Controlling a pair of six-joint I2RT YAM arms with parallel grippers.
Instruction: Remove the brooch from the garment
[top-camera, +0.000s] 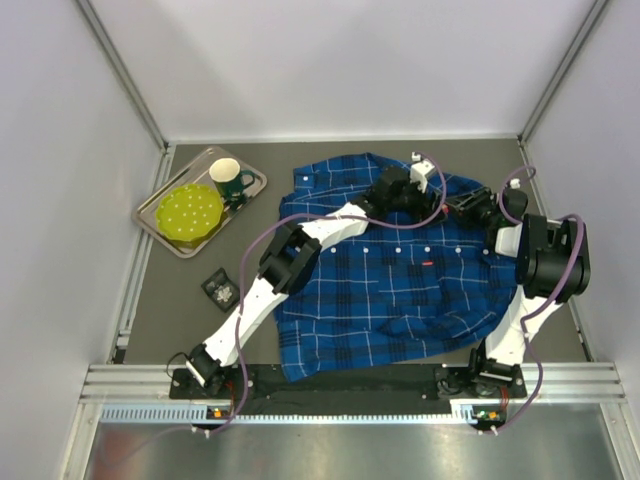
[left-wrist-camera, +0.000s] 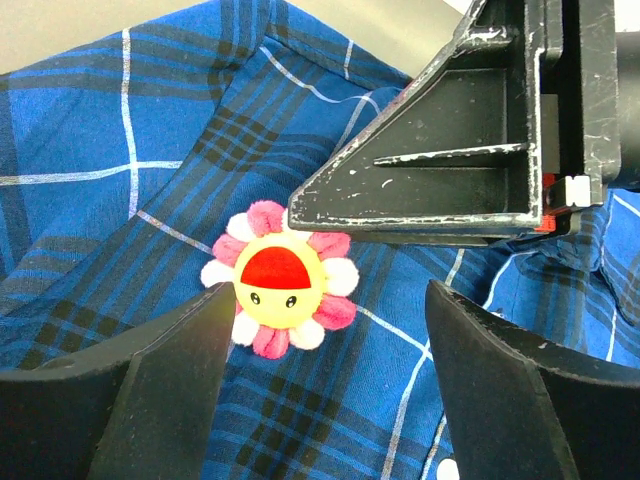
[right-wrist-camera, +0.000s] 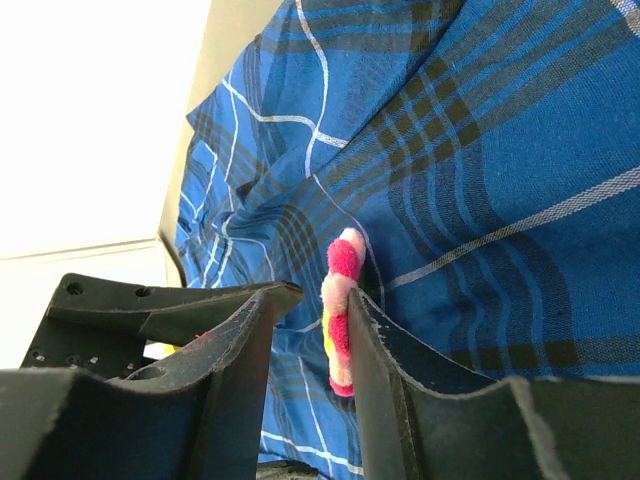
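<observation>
The brooch (left-wrist-camera: 280, 283), a plush flower with pink and white petals and a smiling yellow face, sits on the blue plaid garment (top-camera: 380, 280). My left gripper (top-camera: 425, 208) stands open over it, fingers to either side in the left wrist view. My right gripper (top-camera: 460, 208) comes in from the right, part open. In the right wrist view the brooch (right-wrist-camera: 340, 310) shows edge-on at a right fingertip; whether it is pinched I cannot tell. The other gripper's dark finger (right-wrist-camera: 200, 310) is beside it.
At the left stand a metal tray (top-camera: 160, 222) with a yellow-green plate (top-camera: 188, 210) and a dark mug (top-camera: 228, 175), and a small dark object (top-camera: 221, 288) below it. The garment covers most of the middle of the table.
</observation>
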